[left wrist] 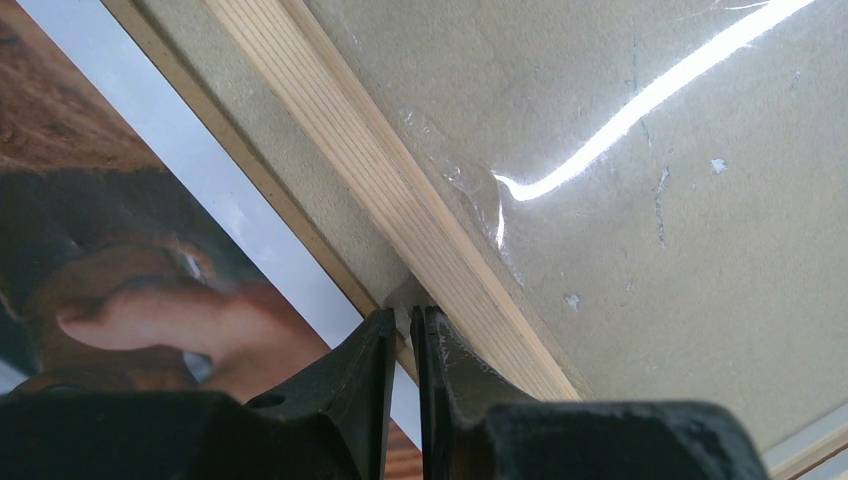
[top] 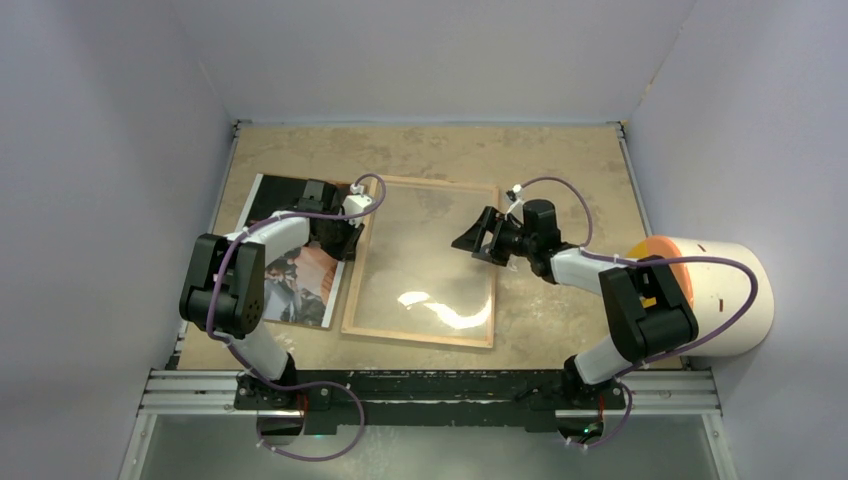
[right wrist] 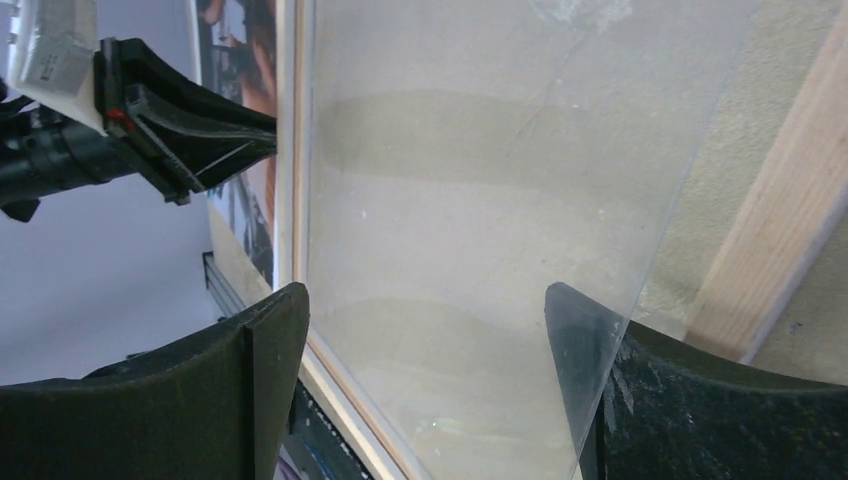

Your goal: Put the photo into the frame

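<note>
The photo (top: 300,283) lies flat at the left; its white border (left wrist: 215,175) shows beside the frame in the left wrist view. To its right is the wooden frame (top: 418,340), covered by a clear sheet (top: 410,245). My left gripper points down between the photo's edge and the frame's left bar, its fingertips slightly apart with no clear hold on anything. Over the frame's right side, my right gripper is wide open. The sheet's free right edge is raised there, with one finger (right wrist: 575,345) behind the sheet.
An orange-and-white cylinder (top: 735,300) stands at the right by the right arm. Bare tabletop (top: 560,165) is free behind the frame and to its right. Walls enclose the back and both sides.
</note>
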